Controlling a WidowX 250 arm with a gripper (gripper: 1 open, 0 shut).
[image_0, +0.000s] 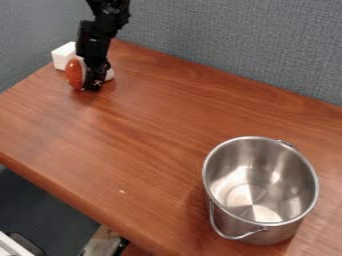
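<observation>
My black gripper is low over the far-left corner of the wooden table, beside an orange-red object. A white block sits just behind them, and a small pale piece shows at the gripper's right, largely hidden. I cannot tell whether the fingers are closed on anything.
A steel bucket with a wire handle stands at the front right. The middle of the table is clear. The grey back wall borders the table, and its left edge drops to a dark floor.
</observation>
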